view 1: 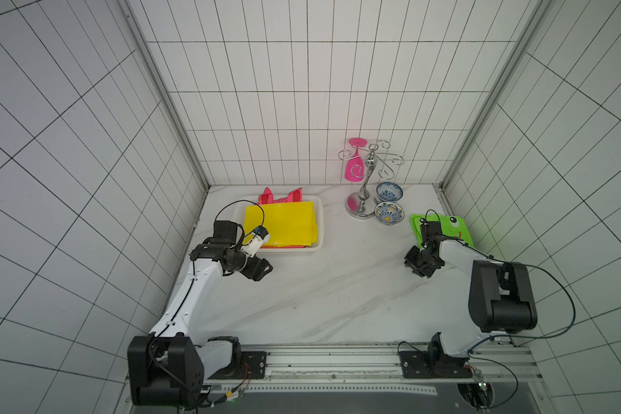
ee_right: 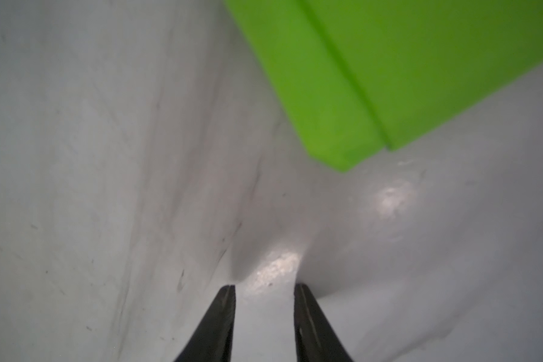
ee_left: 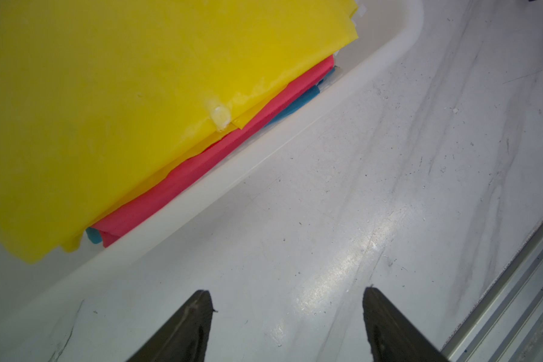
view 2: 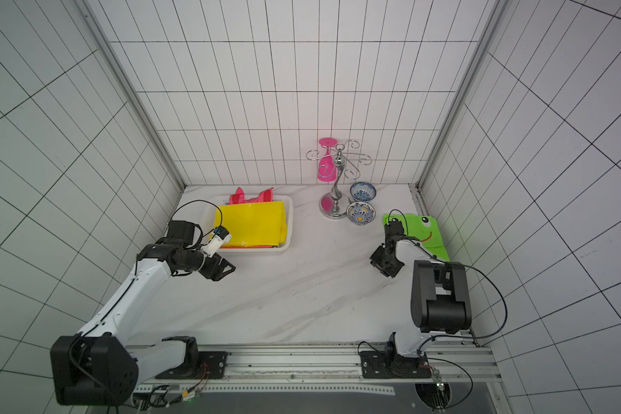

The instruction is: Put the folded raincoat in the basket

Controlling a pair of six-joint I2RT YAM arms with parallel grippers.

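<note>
A white basket [view 1: 318,227] at the back left holds a folded yellow raincoat [view 1: 281,220] over red and blue layers. My left gripper [view 1: 258,267] is at the basket's front left, open, with bare table between its fingers in the left wrist view. At the right lies a folded green raincoat [view 2: 427,231] with a face on it. My right gripper [view 1: 415,265] is just to its front left; in the right wrist view its fingertips are a short gap apart over bare table, below the green corner [ee_right: 344,144], and I cannot tell what, if anything, it grips.
A silver stand [view 1: 361,205] with a pink item [view 1: 354,169] behind stands at the back, beside two patterned bowls [view 1: 389,213]. Red fabric [view 1: 289,196] shows at the basket's back. The middle and front of the table are clear; tiled walls close in the sides.
</note>
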